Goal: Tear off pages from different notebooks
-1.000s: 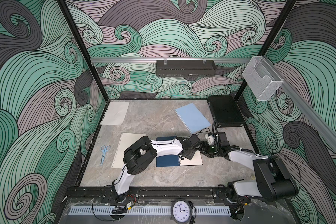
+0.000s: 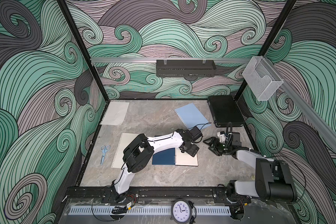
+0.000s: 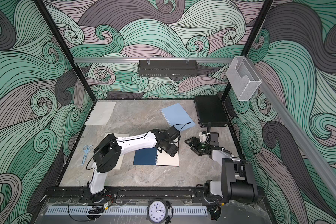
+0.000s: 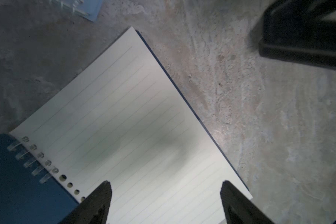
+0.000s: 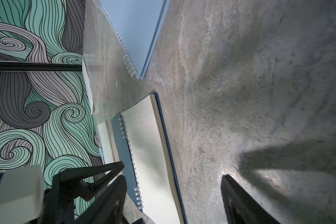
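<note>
A small notebook lies open in the middle of the table, its dark blue cover (image 2: 163,158) to the left and its lined cream page (image 4: 138,112) to the right of a wire spiral (image 4: 41,155). In the left wrist view the lowest holes shown along the page edge have no rings through them. Over the page stands my left gripper, open, with no paper seen pinched between its fingers. Right of the notebook, over bare table, my right gripper is also open and empty. The left arm hides the notebook's upper part in both top views.
A light blue notebook (image 2: 192,115) lies behind, near a black case (image 2: 225,110). Cream (image 2: 119,156) and white (image 2: 115,113) notebooks lie at the left, with blue scissors (image 2: 103,153). The table's front strip is free.
The open notebook is a little further left than it was about a second ago. My right gripper has lately drawn away to the right, while the left one has edged slightly right and back.
</note>
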